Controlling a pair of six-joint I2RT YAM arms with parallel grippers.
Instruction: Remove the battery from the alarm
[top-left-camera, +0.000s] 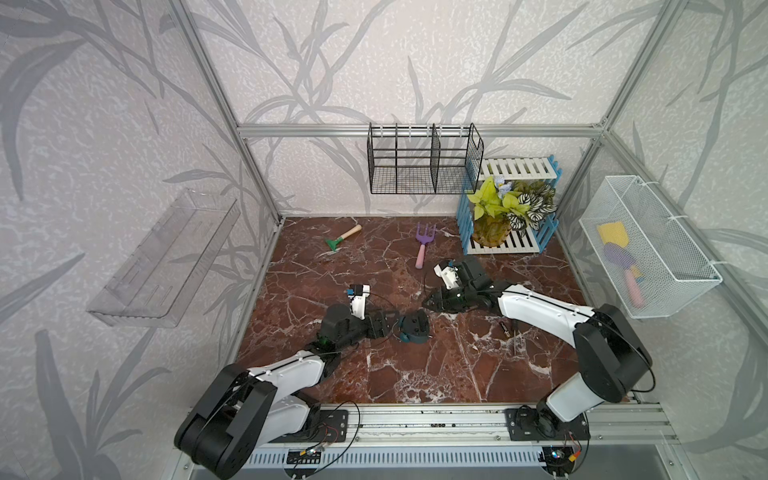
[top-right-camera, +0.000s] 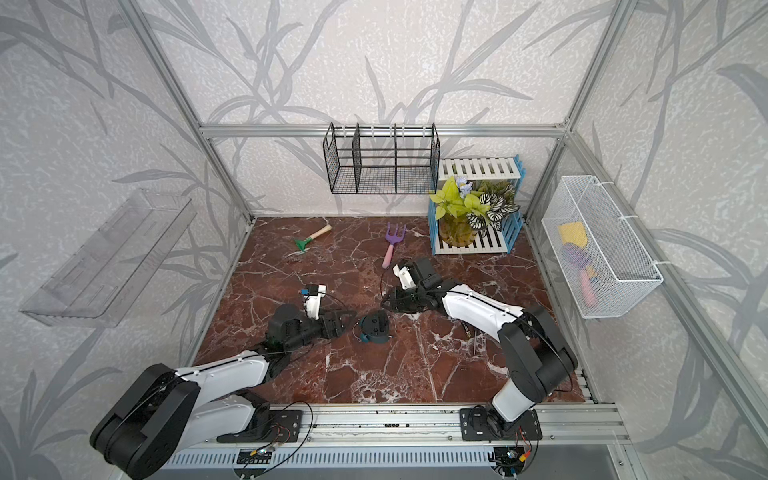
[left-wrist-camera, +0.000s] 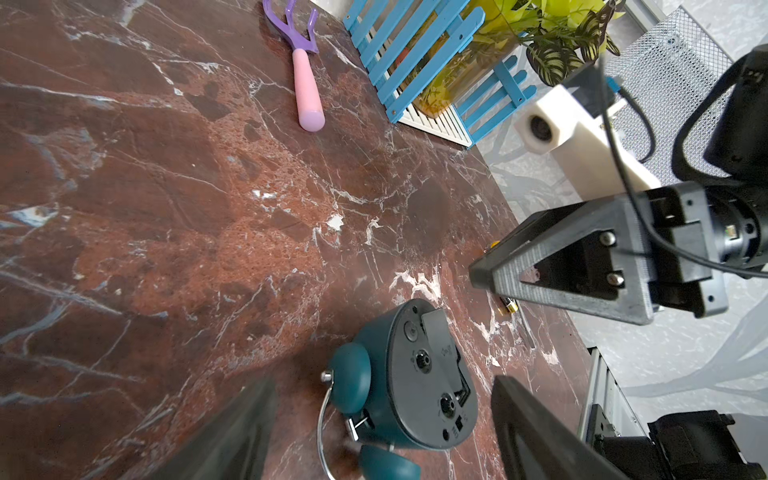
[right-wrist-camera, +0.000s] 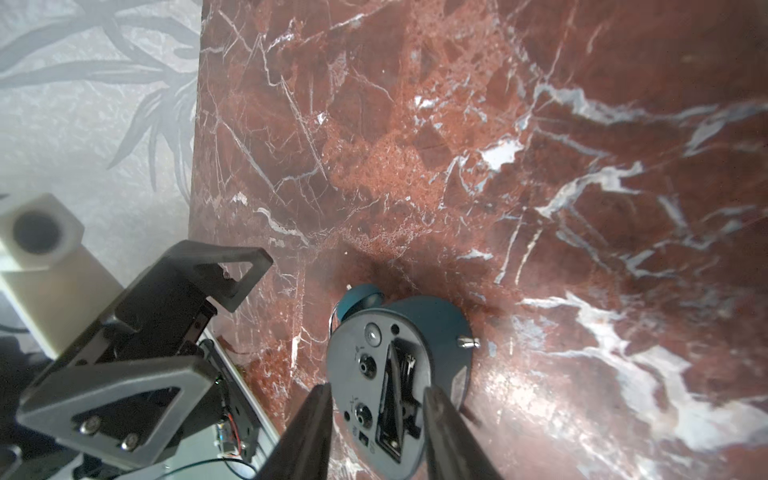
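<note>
The teal alarm clock (top-left-camera: 414, 328) lies on the marble table, its black back with an open-looking compartment facing up in the wrist views (right-wrist-camera: 376, 376). My left gripper (top-left-camera: 380, 324) stands just left of it, open, its blurred fingers either side of the clock in the left wrist view. My right gripper (top-left-camera: 428, 302) is just above and right of the clock (top-right-camera: 374, 326), angled down; how far its fingers are apart is hard to see.
A purple fork (top-left-camera: 420, 252) and green rake (top-left-camera: 344, 237) lie at the back. A slatted plant stand (top-left-camera: 524, 244) fills the back right. Small items (top-left-camera: 505, 329) lie right of the clock, under the right arm.
</note>
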